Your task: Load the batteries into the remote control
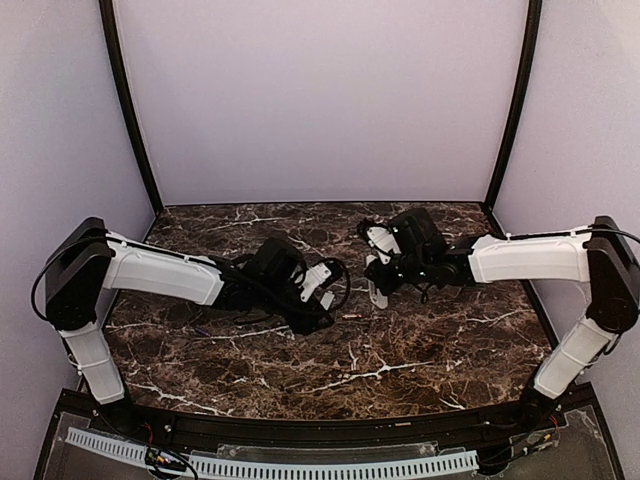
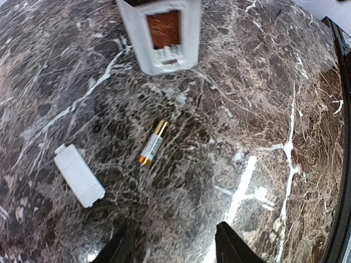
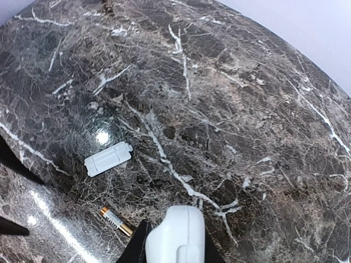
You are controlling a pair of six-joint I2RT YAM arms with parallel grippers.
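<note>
A white remote control (image 1: 378,295) is held upright by my right gripper (image 1: 374,266), which is shut on it; in the left wrist view the remote (image 2: 189,46) shows an open battery compartment, and in the right wrist view its white end (image 3: 174,235) fills the bottom. A battery lies on the marble table, also in the right wrist view (image 3: 115,221). The white battery cover (image 2: 79,175) lies near it. My left gripper hangs above the table near the battery and cover, its fingers apart with nothing between them.
The dark marble table (image 1: 230,370) is mostly clear around both grippers. A small thin item (image 1: 200,331) lies at the left. Pale walls stand behind and at the sides, with a dark rail along the front edge.
</note>
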